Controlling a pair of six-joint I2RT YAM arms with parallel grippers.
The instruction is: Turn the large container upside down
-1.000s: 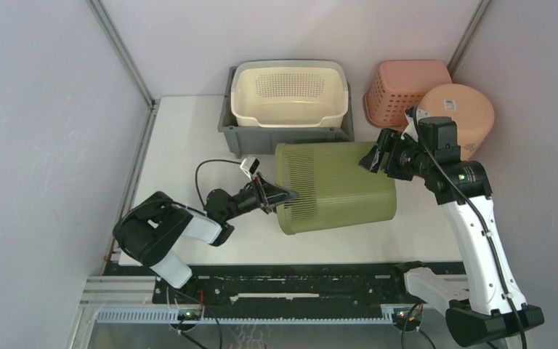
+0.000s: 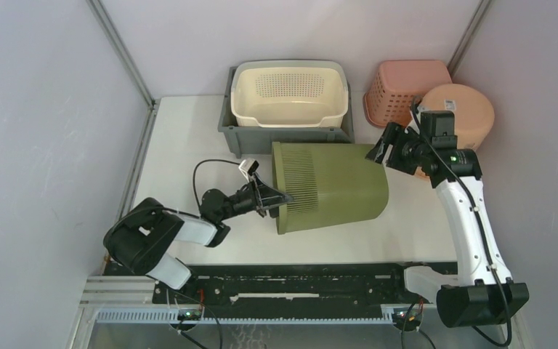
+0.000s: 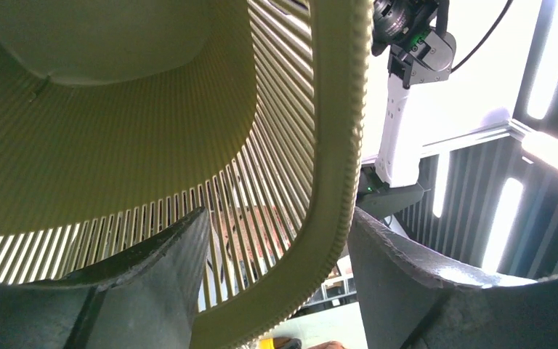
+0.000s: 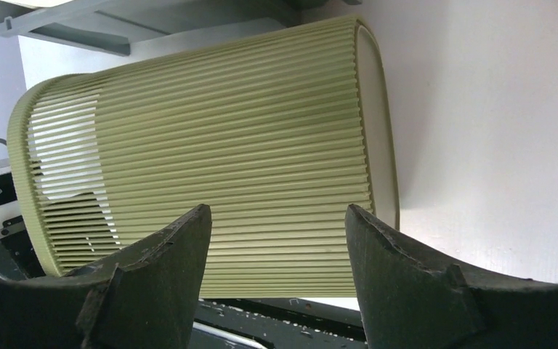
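The large olive-green slatted container lies on its side on the white table, its rimmed open end toward the left. My left gripper is at that rim; in the left wrist view its parted fingers straddle the rim, and whether they touch it is unclear. My right gripper hangs over the container's upper right part with fingers apart; in the right wrist view the slatted side lies beneath them, with nothing held.
Behind stand a grey crate holding a cream basket, and pink baskets at back right. Bare table lies left and right of the container. The front table edge is close below it.
My right arm has moved slightly up and left, its gripper tilting. The container has shifted slightly left from a second ago. The left arm has moved slightly.
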